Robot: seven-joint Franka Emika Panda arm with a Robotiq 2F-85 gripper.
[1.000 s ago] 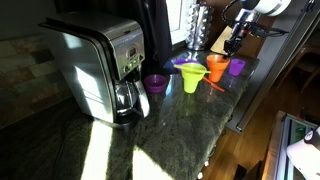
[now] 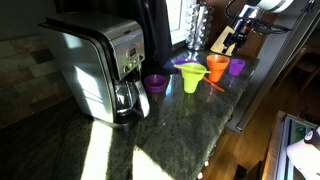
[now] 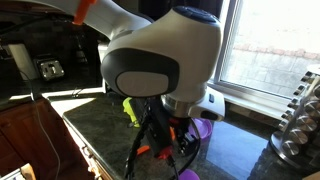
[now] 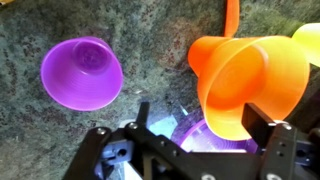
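Observation:
My gripper stands open above the dark counter, its fingers apart at the bottom of the wrist view with nothing gripped. An orange cup (image 4: 238, 88) lies in that view towards the right finger, with an orange handle-like piece (image 4: 232, 18) beside it. Left of it is a purple cup (image 4: 72, 82), seen from above, its mouth open. Another purple item (image 4: 215, 138) shows partly beneath the orange cup's edge. In exterior view 1, my gripper (image 2: 232, 42) is beyond the orange cup (image 2: 216, 66) and the purple cup (image 2: 236, 67).
A yellow-green cup (image 2: 192, 80) stands nearer the coffee maker (image 2: 112, 65). A dark purple cup (image 2: 156, 83) sits beside that machine. Metal canisters (image 2: 200, 27) line the window side. The counter's near part (image 2: 150, 150) is bare.
My arm and gripper have shifted slightly at the far end of the counter. The cups look unmoved.

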